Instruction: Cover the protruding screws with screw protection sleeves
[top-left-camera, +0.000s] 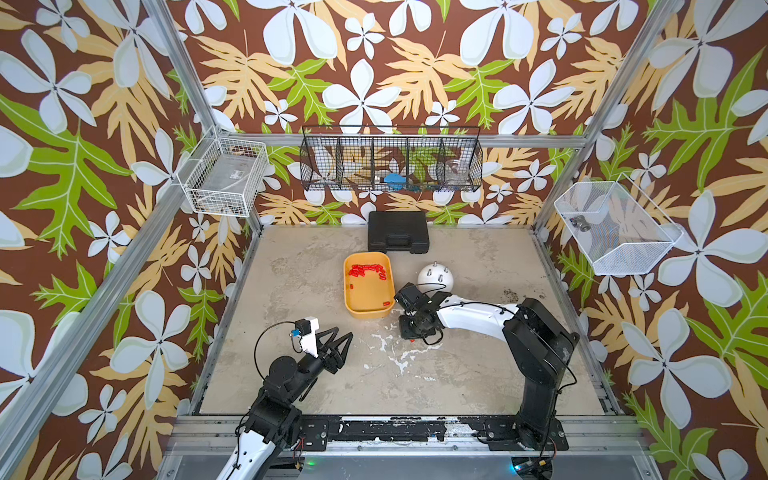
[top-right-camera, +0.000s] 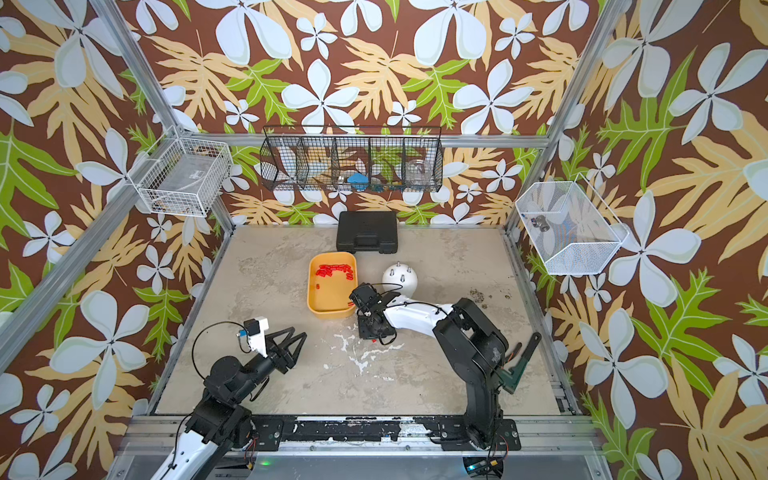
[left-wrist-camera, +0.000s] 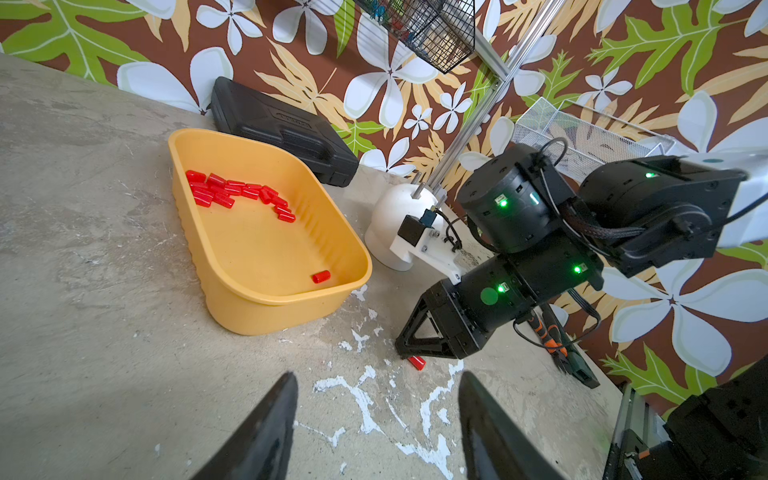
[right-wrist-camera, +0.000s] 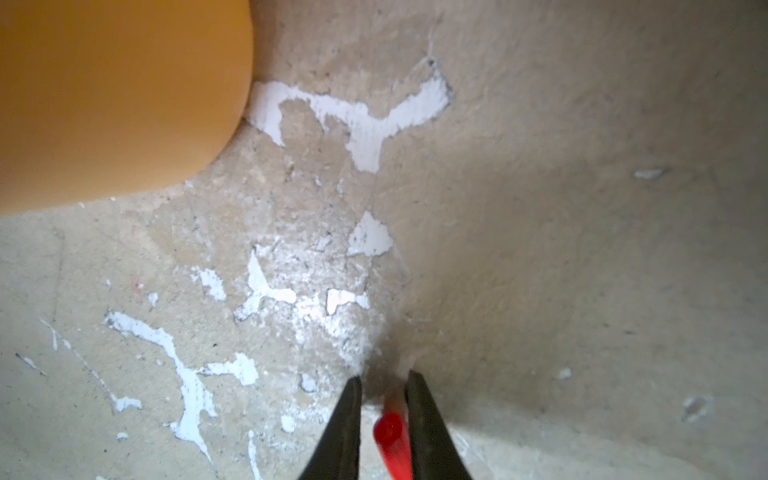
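Observation:
A pile of red sleeves (left-wrist-camera: 223, 200) sits in the orange bin (left-wrist-camera: 272, 297). The white domed piece (top-left-camera: 435, 279) bearing the screws stands behind my right arm. My right gripper is low over the floor just in front of the bin, its fingers around one loose red sleeve (right-wrist-camera: 393, 444); whether they grip it is unclear. My left gripper (top-left-camera: 344, 349) hangs at the lower left, open, with nothing between its fingers.
A black case (top-left-camera: 397, 231) lies behind the bin. Wire baskets (top-left-camera: 390, 160) hang on the rear and side rails. The floor at left is clear. A green tool (top-right-camera: 516, 368) is at the right edge.

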